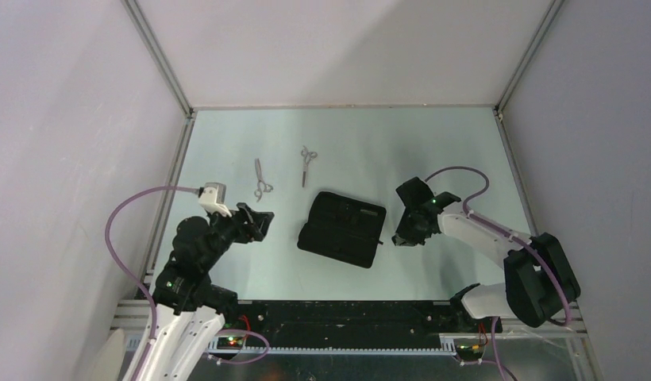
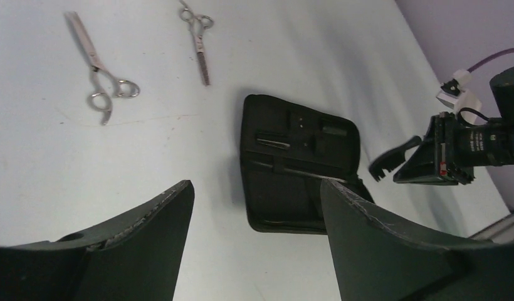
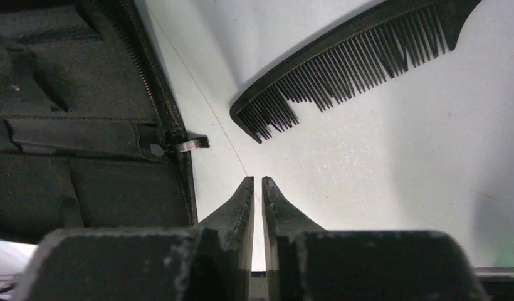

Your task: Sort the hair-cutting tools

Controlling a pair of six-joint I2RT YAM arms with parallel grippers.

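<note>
A black comb lies flat on the table, its tip towards the open black case. Ahead of the comb's toothed side, my right gripper is apart from it, with a narrow empty gap between its fingertips. The case lies at mid-table, spread open; no scissors show in it. Two pairs of silver scissors rest further back: one at left, and a pair with a toothed blade nearer the middle. My left gripper hangs wide open left of the case, holding nothing.
A small zipper pull sticks out from the case's right edge. The table's back half is bare apart from the scissors. Walls stand at left, right and back.
</note>
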